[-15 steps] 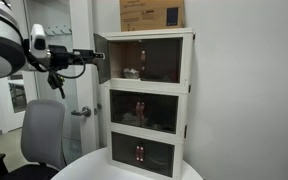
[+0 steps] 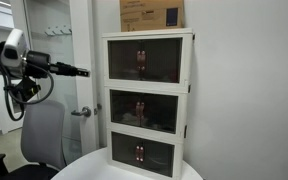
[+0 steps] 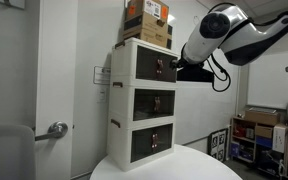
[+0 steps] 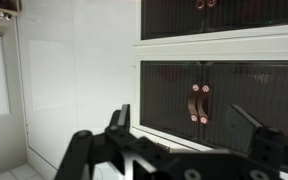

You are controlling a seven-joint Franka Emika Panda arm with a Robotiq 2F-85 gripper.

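Note:
A white cabinet point(image 2: 192, 95) of three stacked tiers stands on a round white table, each tier with dark doors and brown handles. The top tier's left door point(image 2: 122, 60) now looks closed, flush with its partner or nearly so. My gripper point(image 2: 82, 71) is held left of the top tier, apart from it. From the other side, the gripper point(image 3: 180, 70) appears before the top door point(image 3: 156, 65). In the wrist view the open gripper has nothing between its spread fingers, and a pair of brown handles point(image 4: 198, 103) shows beyond. Which tier this is I cannot tell.
Cardboard boxes point(image 2: 152, 15) rest on top of the cabinet. A grey chair point(image 2: 44, 132) stands at the left by a door with a metal handle point(image 2: 85, 112). The table point(image 3: 189, 164) looks bare in front of the cabinet.
The top left door stood swung open a second ago, with small items visible inside; it has swung in to closed. My gripper has drawn back leftward and slightly lower.

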